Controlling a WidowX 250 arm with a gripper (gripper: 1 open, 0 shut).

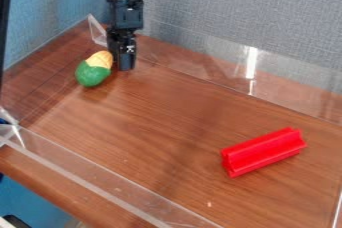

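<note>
My black gripper (122, 60) hangs low at the back left, its fingertips close beside a green and yellow object (92, 73) lying on the wooden surface. The gripper appears open; whether its fingers touch the object is too small to tell. A red cylinder or block (262, 152) lies at the front right, well away from the gripper.
The wooden surface (160, 132) is bordered by clear plastic walls, with a blue panel (40, 22) behind at the left and a grey wall (241, 22) at the back right. The middle of the surface is free.
</note>
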